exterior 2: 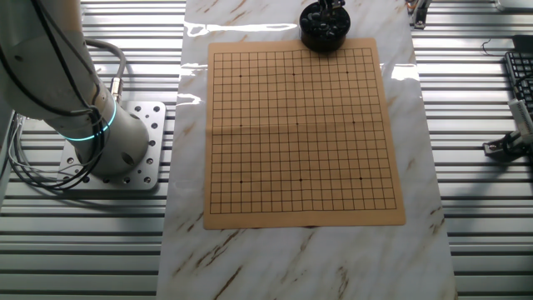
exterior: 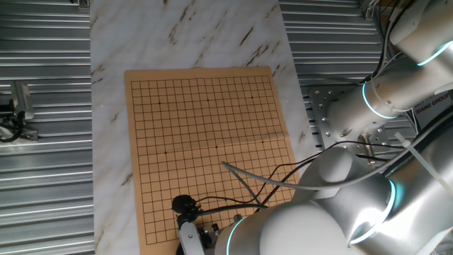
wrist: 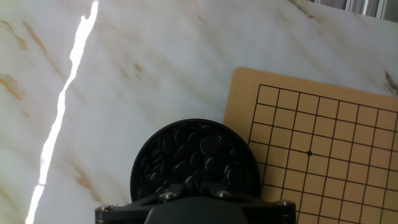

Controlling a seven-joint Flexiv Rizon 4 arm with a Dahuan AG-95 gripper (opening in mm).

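Observation:
A round black bowl (wrist: 141, 163) full of glossy black stones (wrist: 210, 145) stands at one edge of the tan grid board (wrist: 241, 93). My gripper reaches over the near part of the bowl in the wrist view, its dark fingers hard to tell from the stones. Whether anything lies between them is hidden. From exterior view 2, the gripper (exterior 2: 331, 5) shows only in part at the top, down at the bowl (exterior 2: 325, 37). No stones lie on the visible grid of the board (exterior 2: 300, 218). In exterior view 1 the arm covers the bowl.
The white marbled tabletop (exterior 2: 250, 258) is clear around the board. Ribbed metal (exterior: 42, 184) flanks it on both sides. Loose cables (exterior: 283, 185) hang from the arm over the board in exterior view 1. A small fixture (exterior 2: 510, 143) sits off the table at the right.

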